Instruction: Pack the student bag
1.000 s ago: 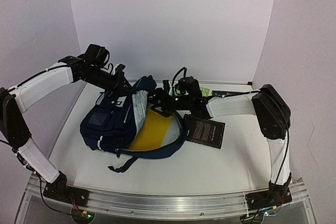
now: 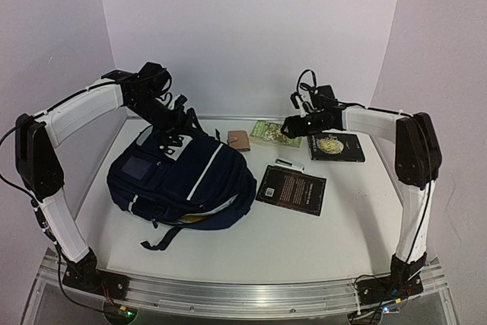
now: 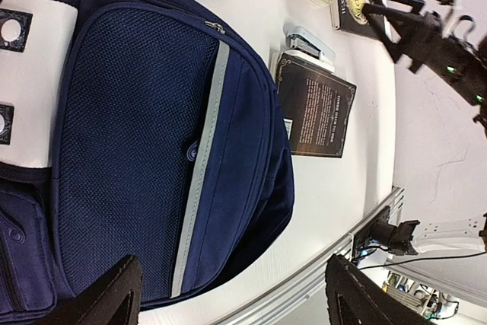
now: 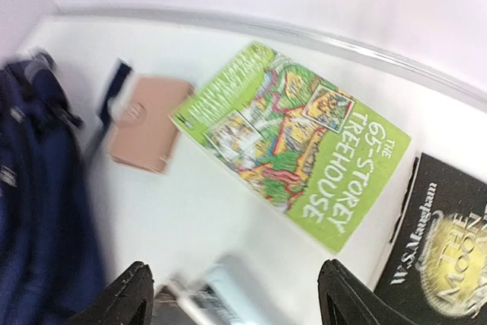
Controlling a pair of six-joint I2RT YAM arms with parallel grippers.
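Note:
The navy backpack (image 2: 194,176) lies on the left of the table, its front panel down over the opening. A bit of yellow shows at its lower edge. Above the bag, my left gripper is open and empty. My right gripper is also open and empty, over the table near the green treehouse book (image 4: 304,142). Right of the bag lie a tan notebook (image 2: 238,140), a pale blue stapler (image 3: 310,42) and a dark book (image 2: 291,189) with its back cover up. At far right is a black book (image 2: 346,150).
A back wall (image 2: 251,36) and side walls close in the table. Bare table (image 2: 342,226) spreads across the front right, up to the metal rail (image 2: 243,306). The stapler sits close against the dark book's top edge.
The bag's raised front panel has come down over the yellow interior. My right gripper has left the bag's opening and moved right.

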